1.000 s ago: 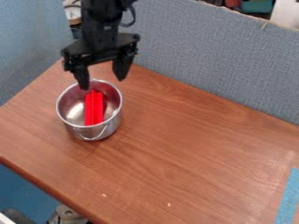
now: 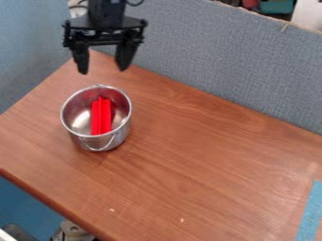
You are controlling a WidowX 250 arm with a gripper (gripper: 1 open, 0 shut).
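My black gripper (image 2: 104, 60) hangs open near the top left, above and behind a steel pot (image 2: 115, 137), with nothing seen between its fingers. The pot stands on the wooden table (image 2: 214, 169) at the left, its wire handle down on the near side. A red object (image 2: 102, 117) lies inside the pot.
A grey padded wall (image 2: 233, 61) runs along the back, and a blue wall (image 2: 32, 66) stands at the left. The table's middle and right are clear. A light blue strip (image 2: 311, 207) lies at the right edge.
My gripper has moved up and back, away from just over the pot. The pot and the red object appear unmoved.
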